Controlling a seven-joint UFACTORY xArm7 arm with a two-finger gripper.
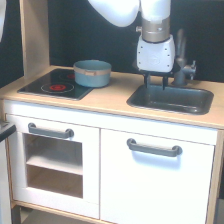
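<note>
My gripper (156,80) hangs over the back left part of the dark sink (175,98), pointing down. Its two dark fingers are spread apart, and I see nothing between them. To the left, a blue-grey pot (92,74) stands upright on the counter, at the right edge of the black cooktop (57,83). The gripper is well clear of the pot.
A dark faucet (181,60) rises behind the sink, close to the gripper's right. Wooden counter (115,92) lies bare between pot and sink. Below are a windowed oven door (55,165) and a white cabinet door (150,185) with dark handles.
</note>
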